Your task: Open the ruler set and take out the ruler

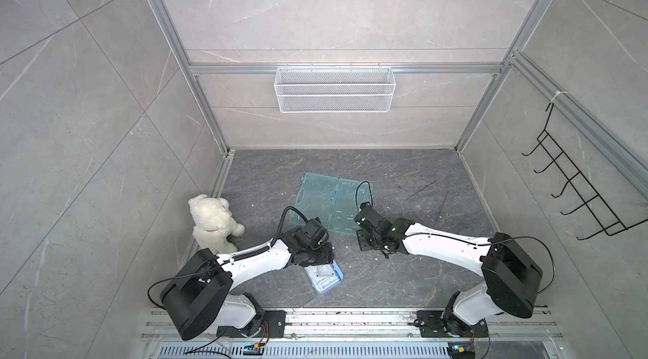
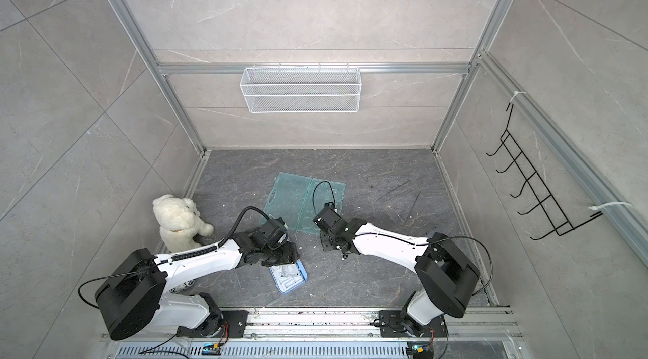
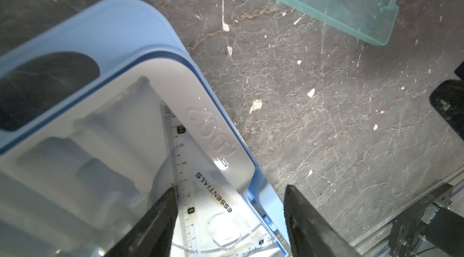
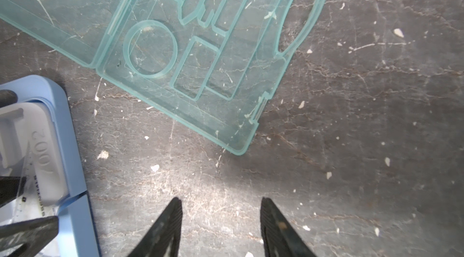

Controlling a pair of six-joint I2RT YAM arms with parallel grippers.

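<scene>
A blue-rimmed case (image 3: 133, 15) with a white moulded inside lies at the front of the floor. In it is a clear triangular ruler (image 3: 210, 182) marked "ESSENTIALS". My left gripper reaches down over the case, its fingers wide apart and shut across the ruler's width. One finger (image 3: 157, 225) stands along the scale edge. The ruler is not clear of the case. My right gripper is open above bare floor to the right, nothing between its fingers.
Behind the blue case lies a clear teal case (image 4: 193, 126), spread open flat, with moulded outlines inside. A white plush bear (image 1: 212, 224) sits at the left wall. The floor's right side is free.
</scene>
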